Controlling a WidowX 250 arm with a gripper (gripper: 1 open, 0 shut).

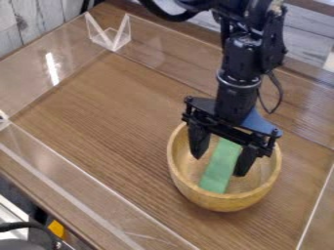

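My black gripper (232, 135) hangs open over a tan wooden bowl (189, 183), its two fingers apart on either side of a pale green oblong block (220, 171) that lies inside the bowl. Whether the fingers touch the block I cannot tell. The gripper's own bracket looks blue at the right.
The wooden table (98, 127) is clear to the left of the bowl. A clear plastic V-shaped piece (104, 34) stands at the back left, near the table's edge.
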